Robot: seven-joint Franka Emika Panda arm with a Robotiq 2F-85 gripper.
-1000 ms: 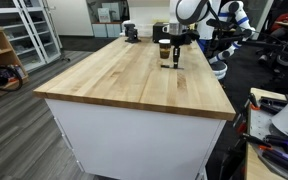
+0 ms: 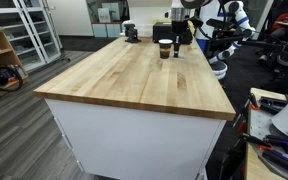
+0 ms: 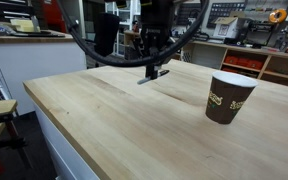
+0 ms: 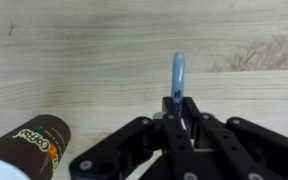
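Observation:
In the wrist view a slim grey-blue stick [image 4: 178, 75], like a pen or marker, points up the frame from the fingertips. My gripper is shut on its near end. Exterior view 2 shows the gripper [image 3: 152, 70] with the stick [image 3: 155, 76] held roughly level, apparently above the wooden tabletop [image 3: 124, 110]. A brown and white paper cup [image 3: 228, 98] with yellow lettering stands upright on the table, beside the gripper and apart from it. In the wrist view, the cup [image 4: 36, 143] is partly cut off at lower left.
The wooden table [image 2: 134, 75] is otherwise largely bare, with wide free room in front of the cup. Shelves with tools and boxes [image 3: 229, 27] line the background.
My gripper has risen from the tabletop; the stick that was low by the cup has left that spot. The cup stays where it was.

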